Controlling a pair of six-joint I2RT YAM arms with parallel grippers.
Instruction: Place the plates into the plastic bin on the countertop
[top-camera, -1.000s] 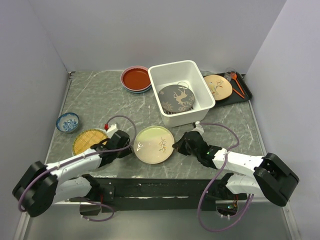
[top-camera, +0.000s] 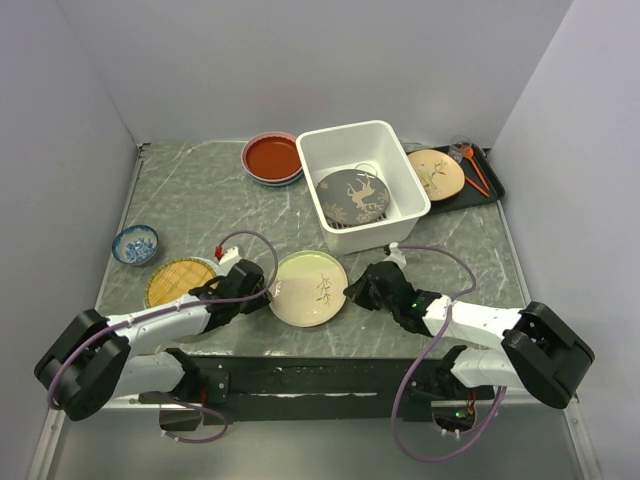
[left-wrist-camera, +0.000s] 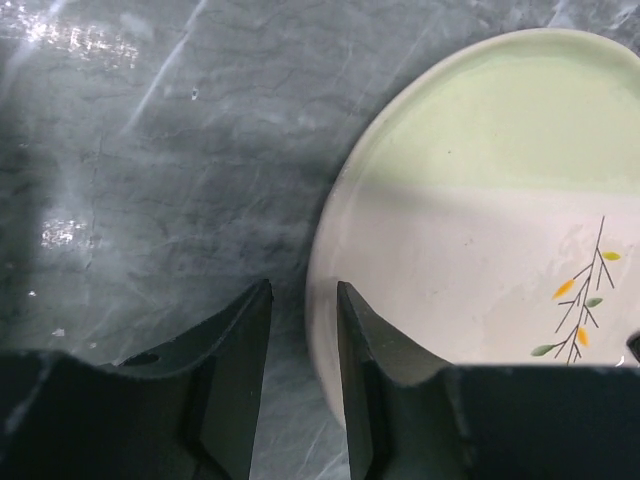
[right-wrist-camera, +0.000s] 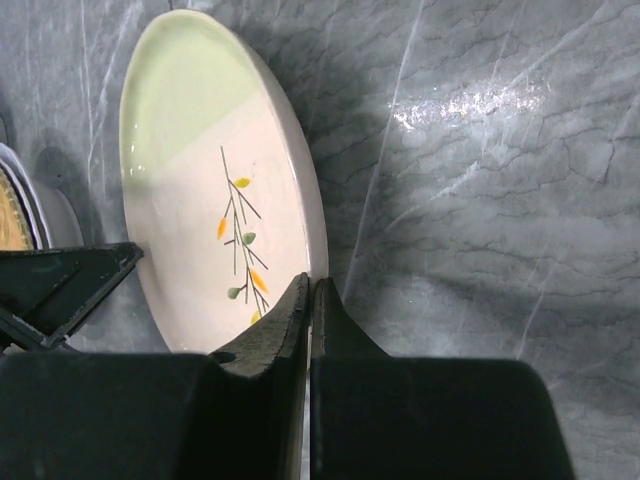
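A cream and pale green plate (top-camera: 306, 289) with a leaf sprig lies on the counter between both grippers. My left gripper is at its left rim, finger part open, one finger over the rim. My right gripper is shut at the right rim; whether the rim is between its fingertips is unclear. The white plastic bin (top-camera: 400, 216) behind holds a grey plate with a deer pattern (top-camera: 350, 197).
Red plates (top-camera: 270, 157) are stacked at the back. A patterned plate (top-camera: 436, 174) sits on a black tray at right. A woven-looking yellow plate (top-camera: 176, 279) and blue bowl (top-camera: 136, 245) are at left.
My left arm has shifted slightly, its gripper staying beside the plate's left rim. The right gripper and plate look almost unchanged.
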